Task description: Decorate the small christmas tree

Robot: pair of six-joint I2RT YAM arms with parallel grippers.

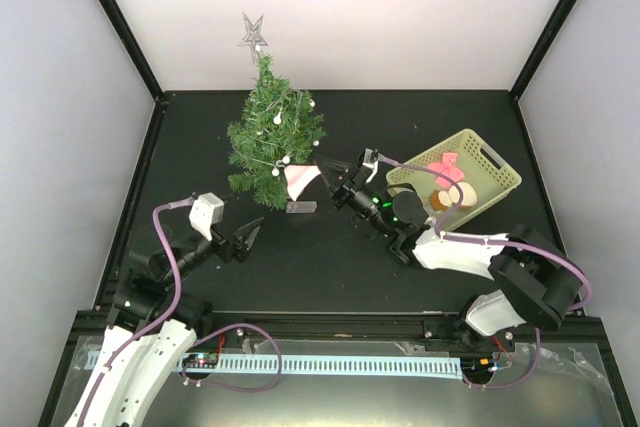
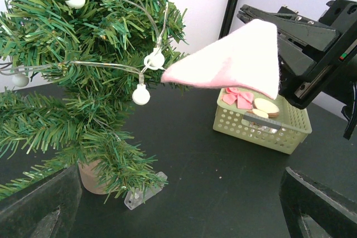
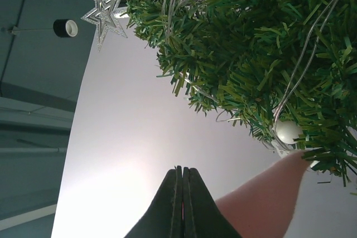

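Note:
The green Christmas tree [image 1: 270, 132] stands at the back left, with a string of white bulbs [image 2: 140, 94] and a silver star [image 1: 255, 35] at its top. Beside its lower right branches, a pink-and-white cloth piece [image 2: 231, 62] is held out sideways in the air, its narrow end close to the bulbs. My right gripper [image 1: 324, 168] is shut on its wide end; in the right wrist view the fingertips [image 3: 179, 185] meet and the cloth runs out behind them. Low in front of the tree, my left gripper [image 1: 251, 239] stands open and empty.
At the right, a light green basket [image 1: 410, 177] contains a pink bow [image 1: 446, 168] and round pale pieces [image 1: 461, 194]. A small clear box [image 1: 301, 207] lies by the tree's base. The black table [image 1: 330, 277] is bare in front.

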